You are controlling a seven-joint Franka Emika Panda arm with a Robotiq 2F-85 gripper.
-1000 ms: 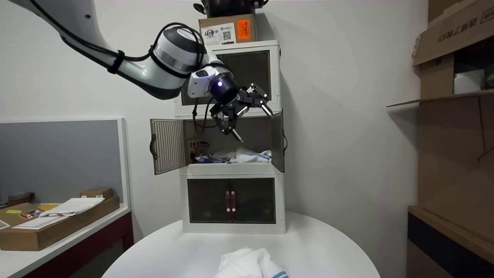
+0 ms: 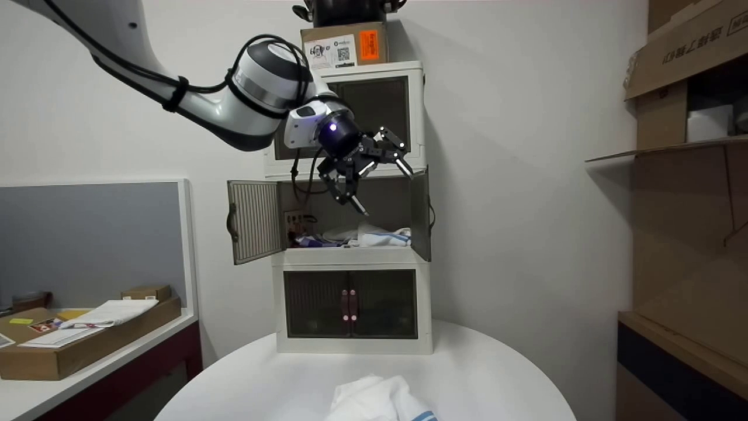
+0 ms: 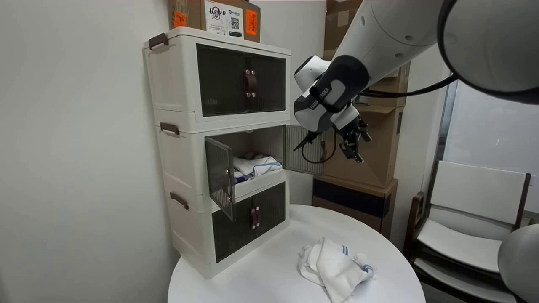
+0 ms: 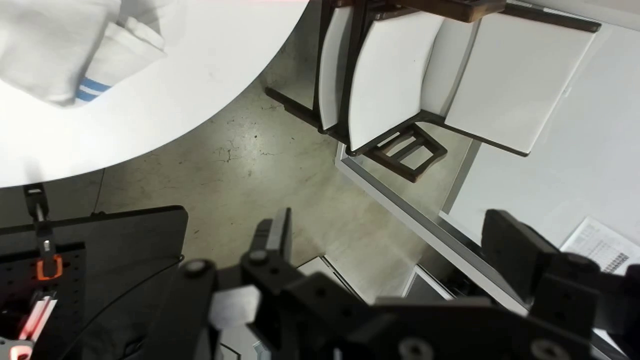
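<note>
My gripper (image 2: 381, 190) hangs open in the air, well above the table, with nothing between its spread fingers. In the wrist view, one dark finger (image 4: 279, 235) shows near the middle and the other at the right, with floor between them. A crumpled white towel with blue stripes (image 3: 331, 267) lies on the round white table, below and apart from the gripper. The cabinet's middle compartment stands with both doors swung out, the left door (image 2: 256, 221) and the right door (image 2: 421, 216). Inside it rest white, blue-striped cloth (image 3: 265, 166) and something purple (image 3: 242, 178).
The upper doors (image 3: 222, 81) and lower doors (image 2: 384, 304) of the cabinet are closed. Cardboard boxes (image 3: 376, 136) stand behind the arm. A chair (image 3: 465, 242) is beyond the table. Bare white tabletop (image 2: 484, 372) surrounds the towel.
</note>
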